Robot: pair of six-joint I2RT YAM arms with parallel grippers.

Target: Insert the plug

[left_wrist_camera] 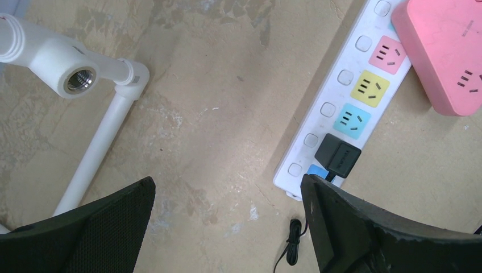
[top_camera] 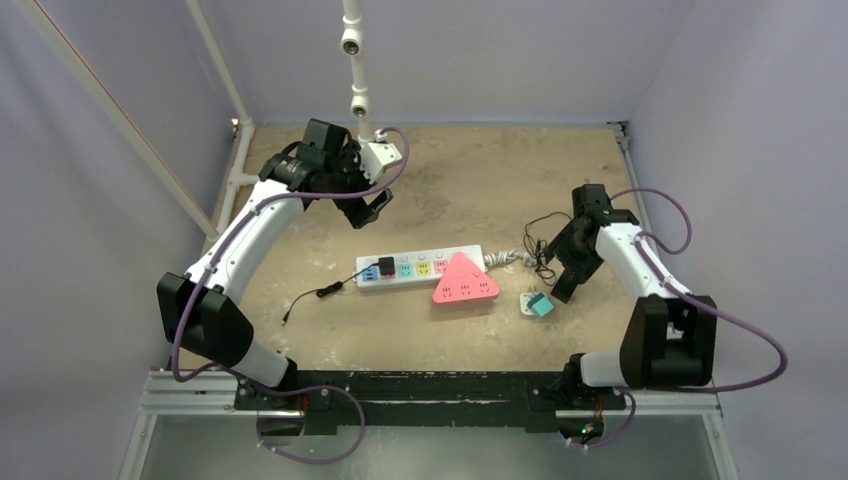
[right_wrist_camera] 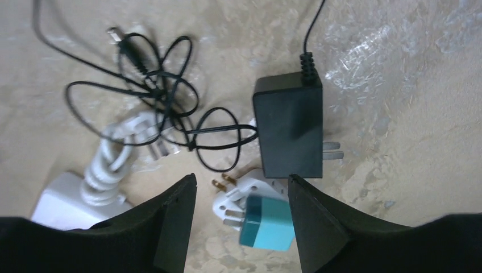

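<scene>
A black power adapter [right_wrist_camera: 289, 125] lies on the table with its metal pins sticking out to the right in the right wrist view. My open right gripper is just above it, empty. A white plug and a teal-topped plug [right_wrist_camera: 266, 222] lie beside it. The white power strip [left_wrist_camera: 304, 153] carries a black adapter [left_wrist_camera: 338, 154] plugged at one end. A pink triangular socket block [top_camera: 465, 285] rests against the strip. My open left gripper hangs above the table at the back left, nothing between its fingers.
Tangled black cable [right_wrist_camera: 165, 96] and a coiled white cord [right_wrist_camera: 108, 165] lie left of the adapter. A thin cable with a bundle [left_wrist_camera: 293, 242] trails from the strip. White pipe [left_wrist_camera: 96, 148] with camera mounts stands at the back. The table's rear middle is clear.
</scene>
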